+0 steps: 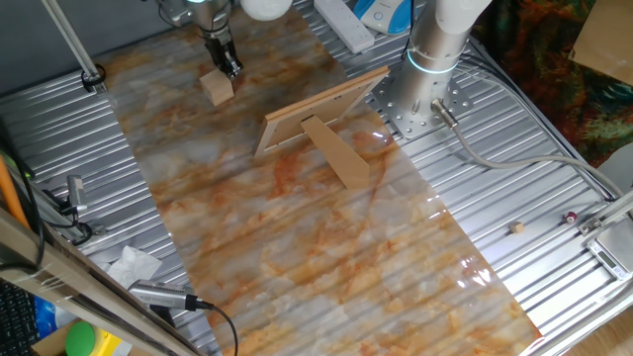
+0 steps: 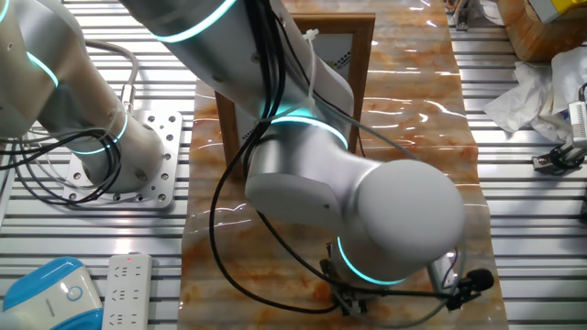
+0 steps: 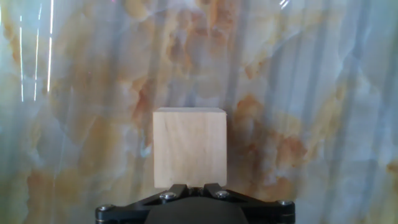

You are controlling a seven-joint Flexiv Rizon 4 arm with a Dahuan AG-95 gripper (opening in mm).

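Note:
A pale wooden block is at the far end of the marbled sheet in exterior view 1. My gripper is close beside it, at its upper right. In the wrist view the block is just ahead of the gripper, whose fingers are drawn close together at the block's near edge. The block is wider than the gap between the fingertips, and nothing shows clasped between them. Contact appears likely, but the meeting edge is partly hidden. In exterior view 2 the arm covers the block.
A wooden picture frame stands on its easel leg mid-sheet, near the arm's base. A power strip and a blue-white device lie behind. The near half of the marbled sheet is clear.

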